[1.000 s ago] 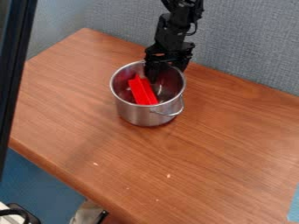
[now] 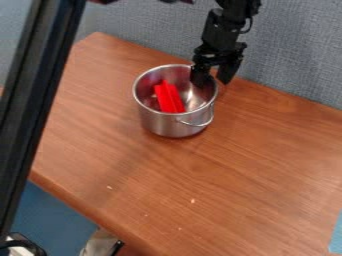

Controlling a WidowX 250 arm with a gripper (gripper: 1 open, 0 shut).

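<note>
A steel pot (image 2: 175,123) with a side handle stands on the wooden table, holding a red object (image 2: 168,98) that leans inside it. My black gripper (image 2: 210,78) is over the pot's back right rim, to the right of the red object. Its fingertips are dark and small here, and they are open, one inside the pot and one outside it to the right.
The wooden table (image 2: 214,200) is clear around the pot. A grey padded wall (image 2: 294,60) runs behind it. A dark vertical post (image 2: 34,90) stands in the left foreground.
My gripper has moved a little to the right, toward the pot's back right rim. The pot has shifted slightly to the right and up in the view.
</note>
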